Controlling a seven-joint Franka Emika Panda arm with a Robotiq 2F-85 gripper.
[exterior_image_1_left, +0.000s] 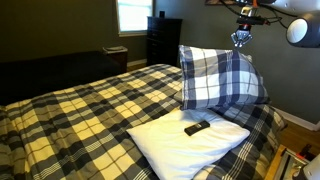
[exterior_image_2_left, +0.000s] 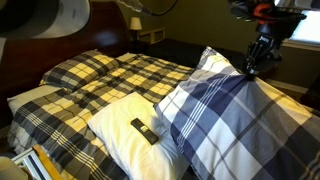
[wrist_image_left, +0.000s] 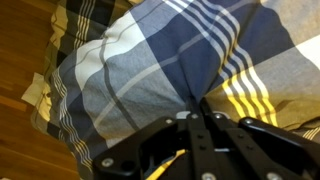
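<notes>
A blue, white and grey plaid cloth (exterior_image_1_left: 220, 80) hangs from my gripper (exterior_image_1_left: 239, 40), which is shut on its upper edge. In the second exterior view, the cloth (exterior_image_2_left: 235, 120) spreads broadly below the gripper (exterior_image_2_left: 249, 72). Seen from the wrist, folds of the cloth (wrist_image_left: 140, 70) gather to a pinch at the fingertips of the gripper. A dark remote-like object (exterior_image_1_left: 197, 127) lies uncovered on a white pillow or folded cloth (exterior_image_1_left: 170, 145), left of the hanging plaid. Part of the white item's far side is hidden by the plaid.
A darker plaid cover (exterior_image_1_left: 70, 120) spreads over the bed, with a plaid pillow (exterior_image_2_left: 80, 72) towards the headboard. Wooden floor (exterior_image_1_left: 295, 140) shows beyond the bed's right side. A dark dresser (exterior_image_1_left: 163, 40) stands at the back.
</notes>
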